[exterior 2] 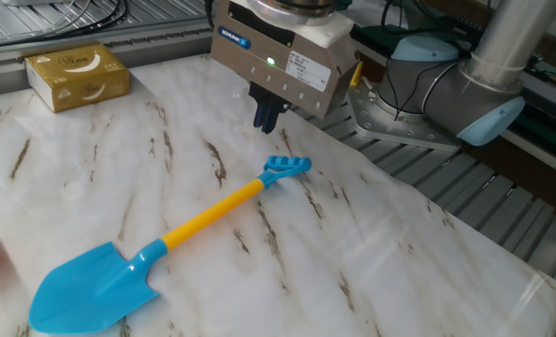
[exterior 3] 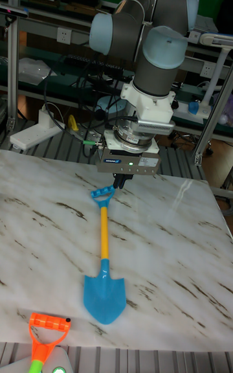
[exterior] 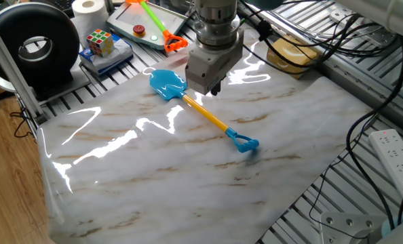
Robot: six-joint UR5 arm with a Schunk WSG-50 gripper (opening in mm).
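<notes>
A toy shovel with a blue blade, yellow shaft [exterior: 207, 114] and blue grip handle [exterior: 243, 142] lies flat on the marbled sheet [exterior: 154, 196]. In the second exterior view its blade [exterior 2: 95, 290] is at the lower left and its handle [exterior 2: 285, 167] lies near my gripper [exterior 2: 265, 127]. My gripper hangs above the sheet, apart from the shovel. Its dark fingers [exterior 2: 270, 114] stand close together, and nothing shows between them. The third exterior view has the gripper [exterior 3: 118, 185] just right of the handle [exterior 3: 103, 195]; the fingers are mostly hidden in the first.
A yellow box [exterior: 291, 55] sits at the sheet's edge. Beyond another edge are a Rubik's cube [exterior: 100, 43], a paper roll [exterior: 91, 15] and an orange-green toy handle [exterior: 174, 43]. Cables and a white power strip [exterior: 394, 157] line the right. Much of the sheet is bare.
</notes>
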